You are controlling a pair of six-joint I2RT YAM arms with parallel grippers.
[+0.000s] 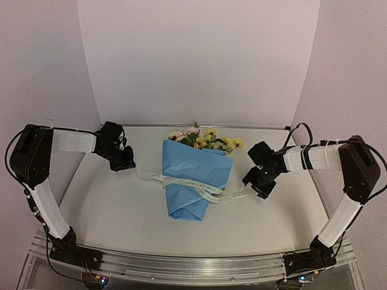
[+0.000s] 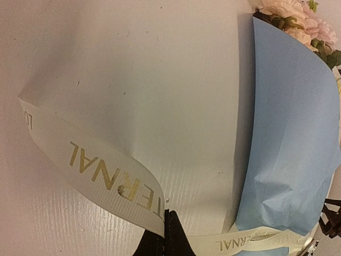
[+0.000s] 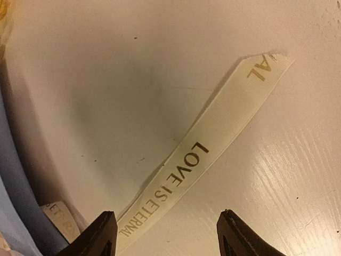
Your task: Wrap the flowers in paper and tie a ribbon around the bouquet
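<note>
A bouquet wrapped in blue paper (image 1: 196, 158) lies mid-table, its pink and yellow flowers (image 1: 210, 139) toward the back. The cream ribbon (image 1: 233, 197) is crossed over the wrap, with tails running out to both sides. In the left wrist view, my left gripper is shut on the left tail of the ribbon (image 2: 109, 173), whose free end sticks out past the fingertips. My right gripper stands open above the table, over the right tail. That ribbon tail (image 3: 186, 165) lies flat, lettered, ahead of the fingers (image 3: 104, 229), not gripped.
The white table (image 1: 109, 211) is bare on both sides of the bouquet and in front of it. A metal rail (image 1: 193, 266) runs along the near edge. Pale walls close in the left, right and back.
</note>
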